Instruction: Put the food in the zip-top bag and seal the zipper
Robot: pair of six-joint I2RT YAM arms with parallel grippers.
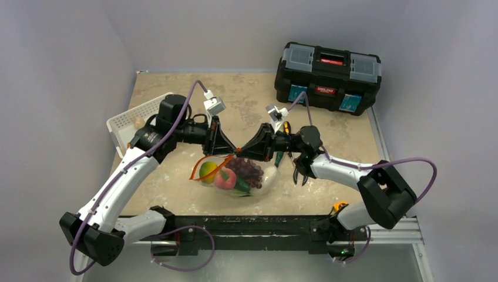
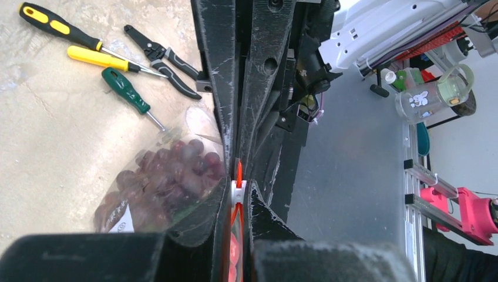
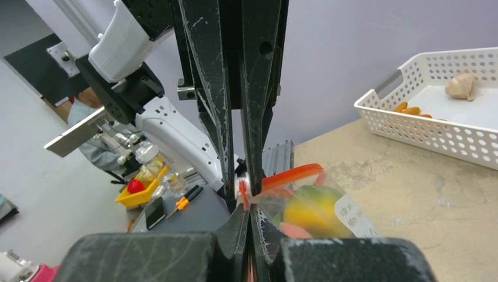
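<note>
The clear zip bag (image 1: 269,181) lies at the table's front middle, its orange zipper edge (image 1: 202,167) gaping on the left. Inside are a yellow-green mango (image 1: 207,170), a peach (image 1: 225,178), dark grapes (image 1: 245,169) and something green (image 1: 242,185). At the bag's raised top edge, my left gripper (image 1: 236,151) is shut on the small white zipper slider (image 2: 238,191). Tip to tip with it, my right gripper has its fingers close together around a thin orange end of the zipper. Whether they press on it cannot be told.
A white basket (image 3: 423,120) with garlic (image 3: 461,86) and small orange pieces stands at the left. Screwdrivers (image 2: 120,88) and pliers (image 2: 161,59) lie right of the bag. A black toolbox (image 1: 329,76) fills the back right. The back middle is bare.
</note>
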